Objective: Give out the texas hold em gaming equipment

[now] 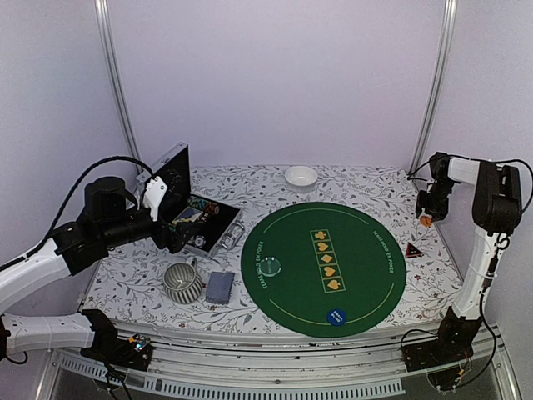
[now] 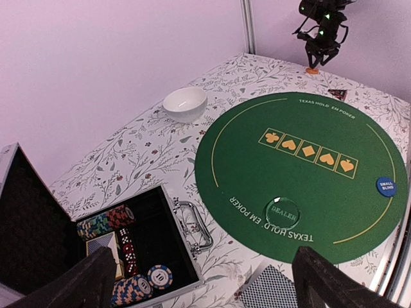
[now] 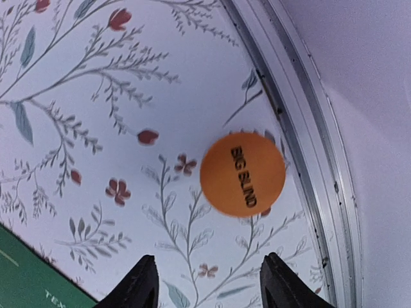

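Observation:
The orange BIG BLIND button [image 3: 243, 174] lies on the flowered cloth, close to the metal strip along the right wall. My right gripper is open above the cloth, with the button beyond its fingertips and nothing between them. From the top, the button [image 1: 425, 220] shows just below the right gripper [image 1: 425, 206]. My left gripper stands open and empty over the left side. On the green mat [image 1: 291, 292] are a clear DEALER button [image 2: 282, 213] and a blue SMALL BLIND button [image 2: 386, 187]. An open case [image 1: 223, 225] holds chips and cards.
A dark triangular card piece [image 1: 413, 250] sits between mat and right wall. A white bowl [image 1: 301, 177] stands at the back, a striped pot [image 1: 182, 285] at the front left, with a grey card deck [image 1: 220, 287] beside it. The mat's middle is clear.

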